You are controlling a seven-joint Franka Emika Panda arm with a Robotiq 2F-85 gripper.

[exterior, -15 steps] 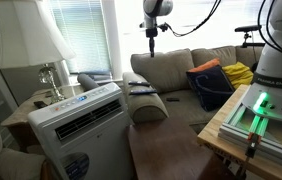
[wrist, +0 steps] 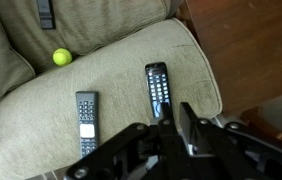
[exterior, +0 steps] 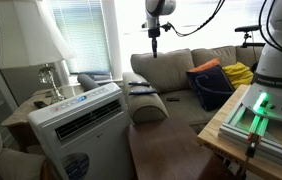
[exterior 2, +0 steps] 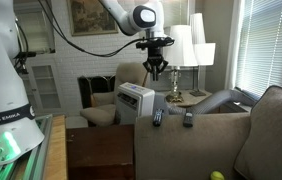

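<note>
In the wrist view, a black remote with pale buttons (wrist: 158,88) lies on the beige sofa arm (wrist: 126,75), close to my fingertips. To its left rests a longer grey handset-like remote (wrist: 87,120). A yellow-green ball (wrist: 62,57) sits near the cushion seam, and another dark remote (wrist: 46,14) lies on the seat at the top edge. My gripper shows a narrow gap between its fingers, with nothing held there. From outside, the gripper (exterior 2: 155,72) hangs in the air above the sofa arm, pointing down.
A white boxy unit (exterior: 86,125) stands beside the sofa arm, and a lamp (exterior: 46,45) is behind it. Blue and orange cushions (exterior: 211,85) and a yellow cloth (exterior: 239,75) lie on the sofa. A dark wooden surface borders the arm.
The gripper has shifted very slightly to the right in exterior view 1. The objects on the sofa look unmoved.
</note>
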